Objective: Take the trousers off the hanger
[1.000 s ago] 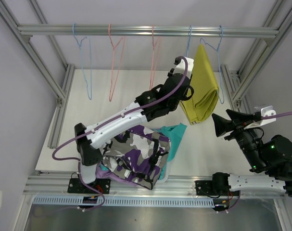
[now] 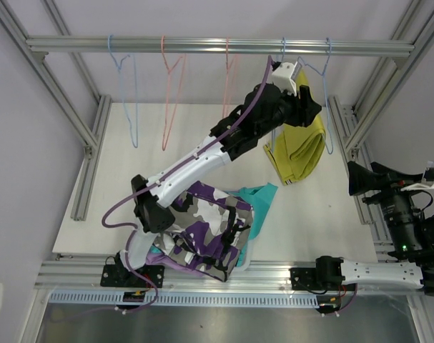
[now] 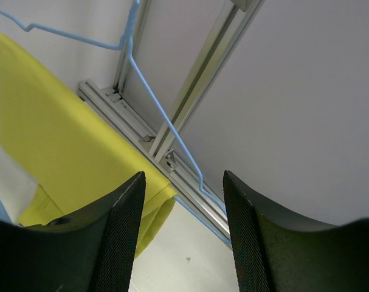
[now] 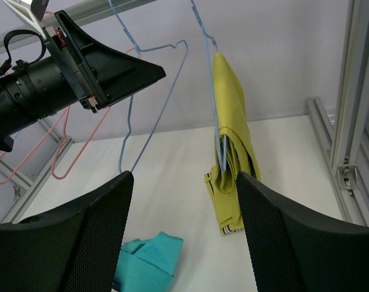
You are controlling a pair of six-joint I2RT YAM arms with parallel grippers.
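Yellow trousers (image 2: 299, 146) hang folded over a blue hanger (image 2: 327, 107) at the right of the rail. In the left wrist view the trousers (image 3: 68, 140) lie left of a wire of that hanger (image 3: 160, 109). My left gripper (image 2: 306, 103) is raised near the rail beside the trousers, its fingers open in its wrist view with nothing clearly between them. My right gripper (image 2: 363, 179) is lower, at the right, open and apart from the trousers; in the right wrist view the trousers (image 4: 230, 97) hang beyond its fingers.
Other blue and pink hangers hang empty along the rail (image 2: 202, 45). A heap of camouflage, purple and teal cloth (image 2: 202, 229) lies at the front of the white board. The board's right part is fairly clear.
My left gripper has moved up and right toward the rail near the trousers. My right gripper moved right. The trousers look about the same.
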